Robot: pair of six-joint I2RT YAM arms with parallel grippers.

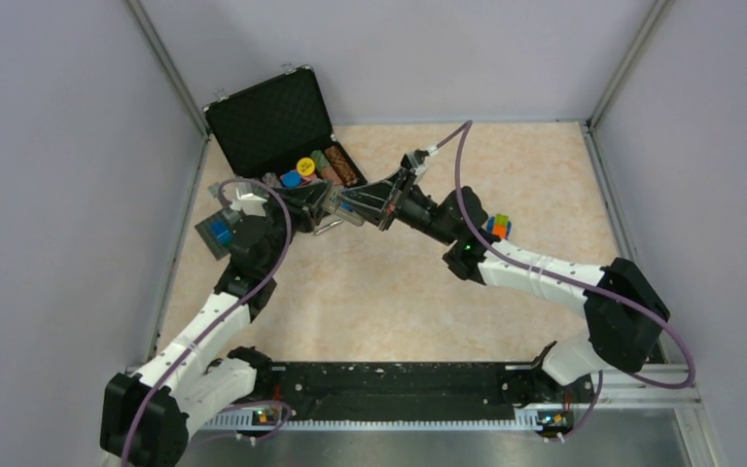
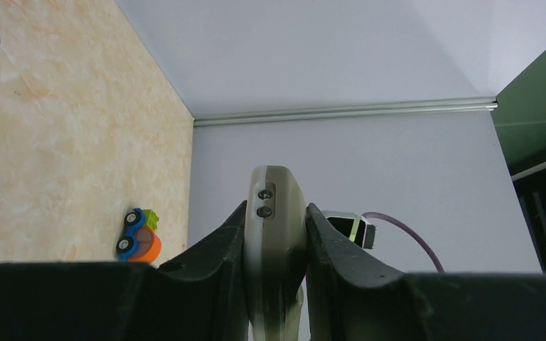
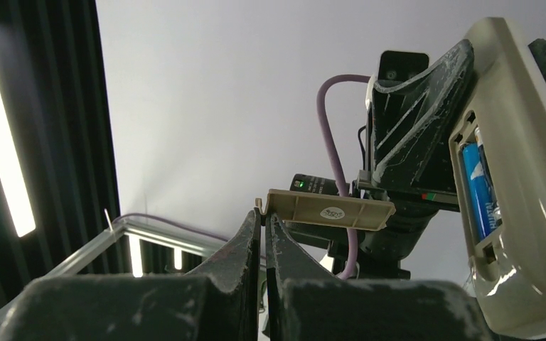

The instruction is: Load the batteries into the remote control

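My left gripper is shut on the beige remote control, held in the air left of the top view's centre. In the right wrist view the remote's open compartment shows a blue battery with another cell behind it. My right gripper is shut on the thin beige battery cover, which its fingertips grip by one end, beside the remote. In the top view the right gripper hides part of the remote.
An open black case with coloured items stands at the back left, a grey-blue tray left of it. A toy car lies on the right of the table, whose front middle is clear.
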